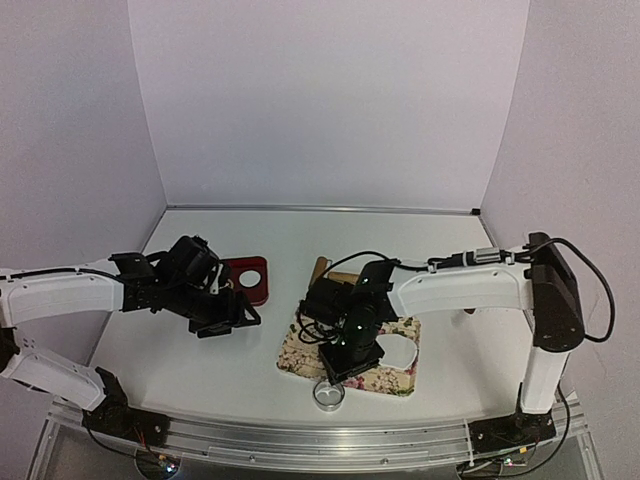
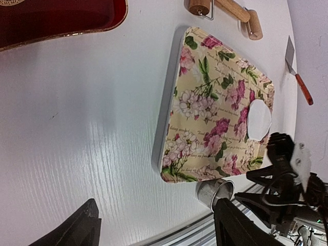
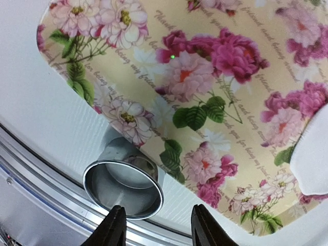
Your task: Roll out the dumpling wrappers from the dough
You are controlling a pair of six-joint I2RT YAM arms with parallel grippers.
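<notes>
A floral board carries a flat white dough round near its right side, also partly visible at the right of the right wrist view [image 3: 310,154]. A steel cup [image 3: 123,189] stands at the board's front edge. My right gripper is open just above and beside the cup, nothing seen between its fingers. My left gripper is open over the bare table, left of the board. A wooden rolling pin [image 2: 230,7] lies behind the board.
A red tray [image 2: 61,15] lies at the back left. A scraper with red handle [image 2: 302,87] lies at the right. The table between tray and board is clear. A metal rail [image 1: 250,435] runs along the front edge.
</notes>
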